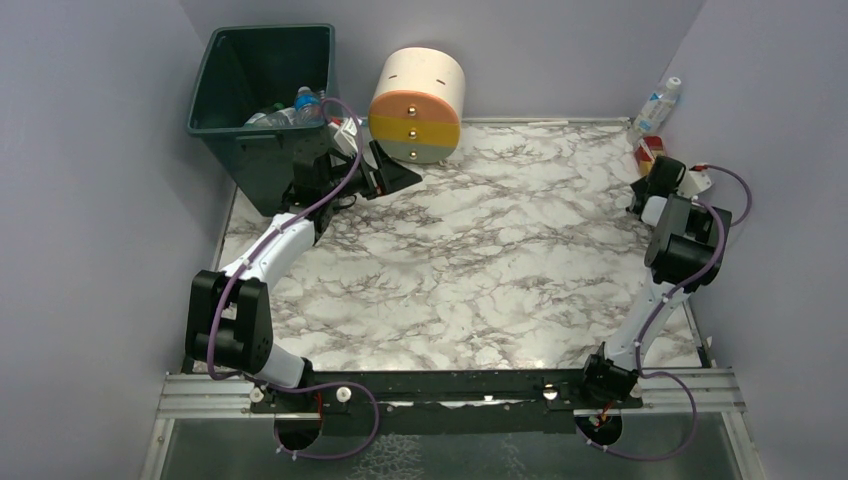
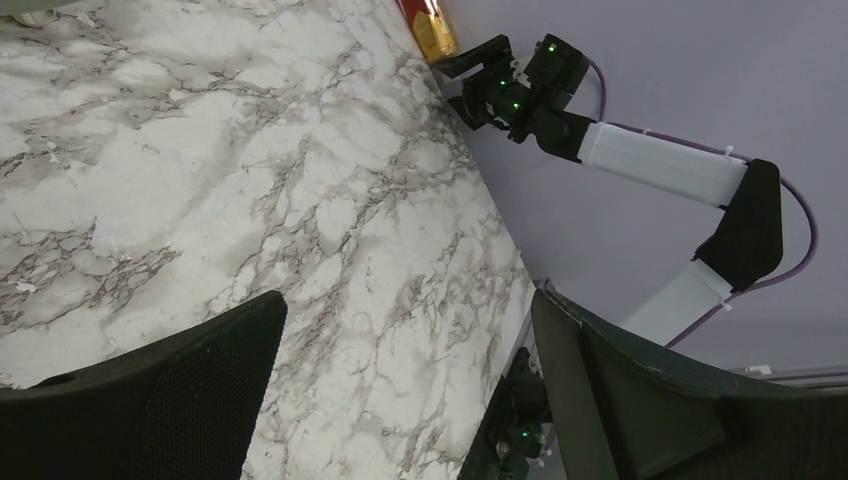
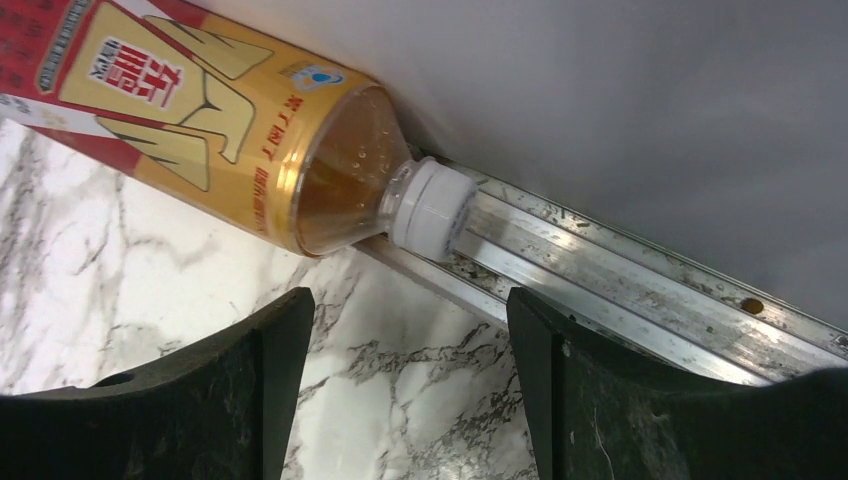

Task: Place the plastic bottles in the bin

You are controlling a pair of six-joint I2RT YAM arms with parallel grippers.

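Note:
An orange-and-red labelled bottle [image 3: 200,120] with a white cap [image 3: 430,210] lies along the right wall, also visible in the top view [image 1: 648,148]. My right gripper is open just short of the cap, with nothing between its fingers. A clear bottle [image 1: 655,105] with a white cap lies behind it in the back right corner. My left gripper [image 1: 390,170] is open and empty near the green bin [image 1: 255,165], which holds several clear bottles [image 1: 307,108].
A cream cylinder with coloured drawers [image 1: 415,110] stands at the back beside the bin. The marble table [image 1: 480,250] is clear across its middle. A metal rail [image 3: 650,300] runs along the foot of the right wall.

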